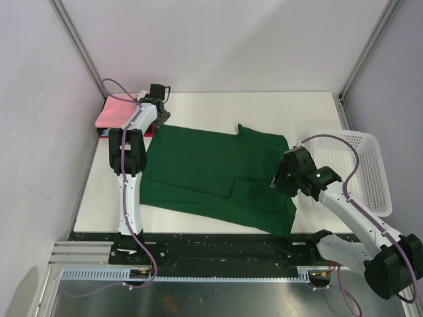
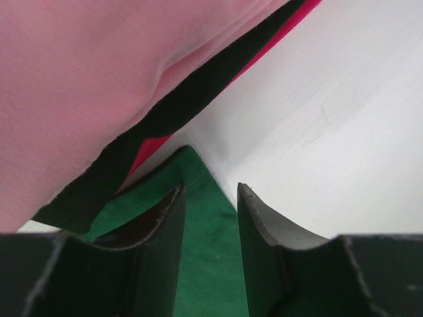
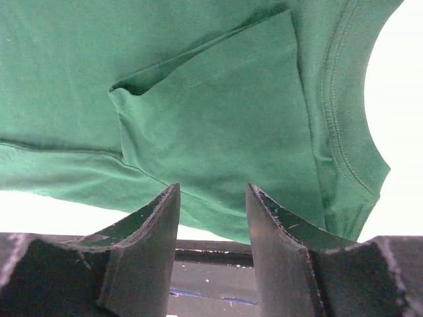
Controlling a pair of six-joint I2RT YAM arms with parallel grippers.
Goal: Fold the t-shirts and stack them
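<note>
A dark green t-shirt [image 1: 198, 162] lies spread across the table, its lower edge folded over in part and a sleeve turned inward at the right. At its upper left corner, my left gripper is part open above the green cloth, which shows between and below its fingers. My right gripper stands open over the shirt's right end, the folded sleeve [image 3: 231, 125] lying ahead of its fingertips. Pink cloth [image 1: 115, 111] tops a folded stack at the back left, with dark and red layers under it, right beside the left gripper.
A white plastic basket [image 1: 360, 165] stands at the right, close to the right arm. Bare white table [image 1: 198, 111] shows behind the shirt, and a strip is clear in front of it. The table's dark front edge [image 1: 205, 247] runs below.
</note>
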